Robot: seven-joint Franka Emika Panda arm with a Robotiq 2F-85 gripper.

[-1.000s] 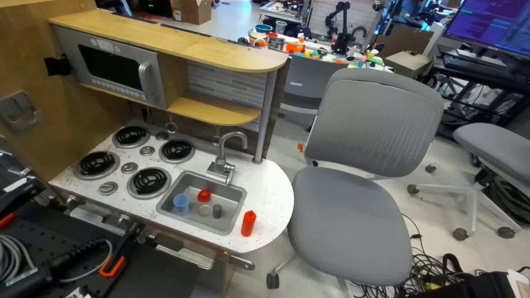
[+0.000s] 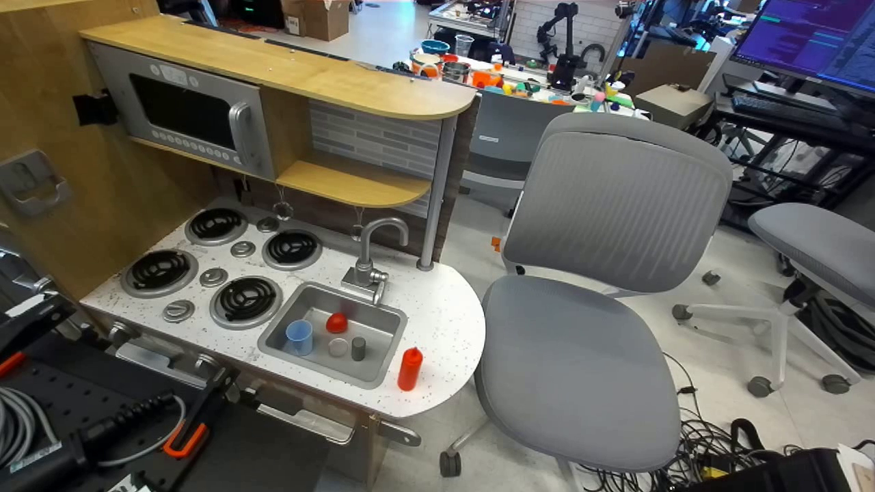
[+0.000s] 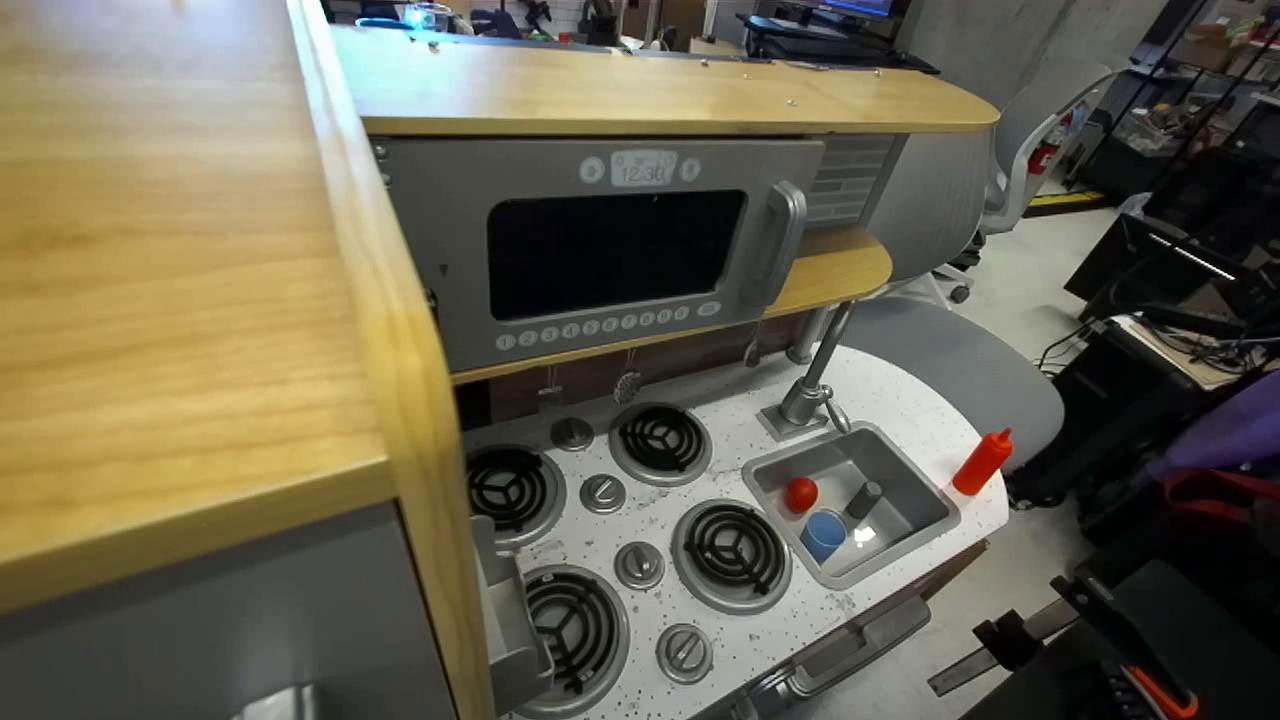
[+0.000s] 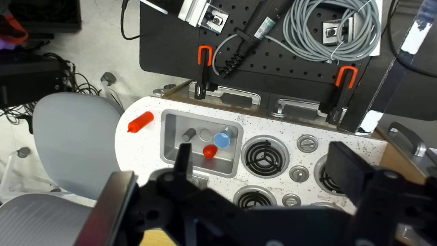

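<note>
In the wrist view my gripper is open, its dark fingers set wide apart high above the counter, with nothing held between them. Inside the grey sink [image 2: 391,348] are a blue cup [image 2: 300,337], a red round object [image 2: 337,322] and a small dark grey cylinder [image 2: 358,348]. A red squeeze bottle [image 2: 410,369] stands upright on the white counter, to the right of the sink in exterior view 1. Neither exterior view shows the gripper.
Stove burners [image 3: 732,546] and knobs cover the counter beside the sink. A faucet [image 2: 366,262] rises behind the basin. Above hangs the shelf with a closed microwave [image 3: 612,252]. A grey chair [image 2: 574,369] adjoins the counter's rounded end.
</note>
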